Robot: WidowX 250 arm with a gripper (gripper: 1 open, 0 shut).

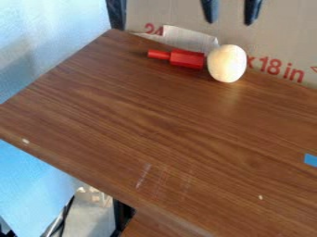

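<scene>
At the top edge of the view my gripper point(231, 13) shows only its two dark finger tips, apart and open, with nothing between them. Below it on the wooden table point(148, 139) stand a white egg-shaped object point(227, 63) and, just left of it, a red rolling pin point(181, 58) lying on its side near the back edge.
A cardboard box point(280, 37) with red print stands behind the table. A small blue tape piece point(310, 159) is at the right. The middle and front of the table are clear.
</scene>
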